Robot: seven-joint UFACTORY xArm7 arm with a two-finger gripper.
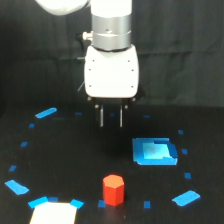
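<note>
A red hexagonal block [113, 190] stands on the dark table near the front, right of a pale square piece. Above the middle of the table, farther back than the block, hangs my gripper [111, 118]. Its two thin dark fingers are spread apart, and only background shows between them. On the right lies a blue square marking [154, 152] with a lighter blue patch inside it.
The pale square piece [53, 213] is cut off by the bottom edge. Strips of blue tape [16, 187] and small blue squares dot the black surface. The middle of the table is bare.
</note>
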